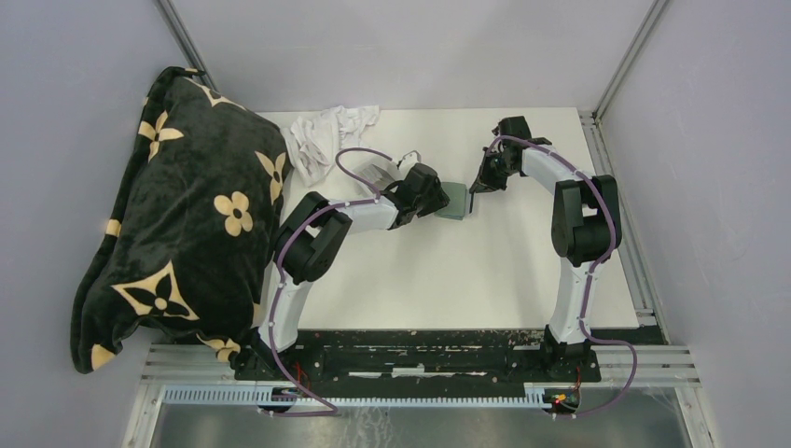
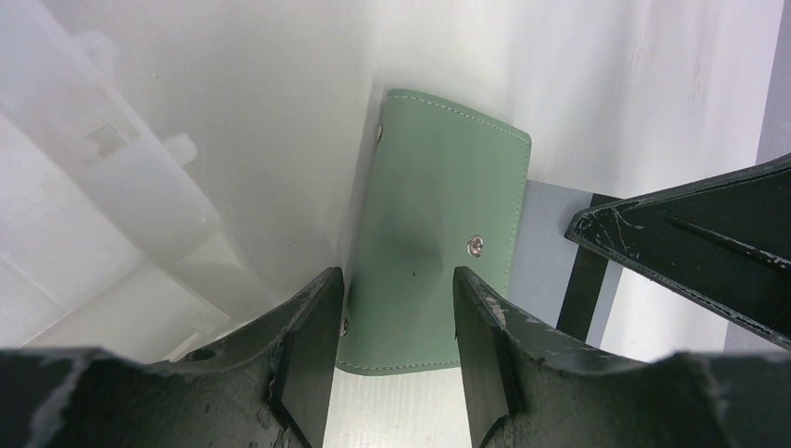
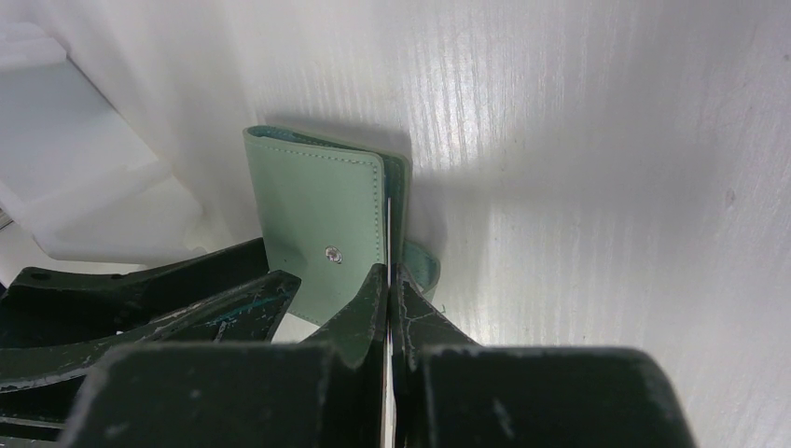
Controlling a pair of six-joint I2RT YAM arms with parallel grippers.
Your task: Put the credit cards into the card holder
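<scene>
The green card holder (image 2: 429,215) lies on the white table, its folded opening facing my right gripper. A grey card with a black stripe (image 2: 550,243) sticks out from that side, partly inside it. My right gripper is shut on the card, which shows edge-on between its fingers and reaches into the holder's slot (image 3: 388,224). My left gripper stands open over the holder, one fingertip at each side of its lower part; whether they touch it is unclear.
A translucent container (image 3: 93,159) lies beside the holder on the left. A white cloth (image 1: 322,135) is at the back left, and a dark floral blanket (image 1: 187,252) fills the left side. The front of the table is clear.
</scene>
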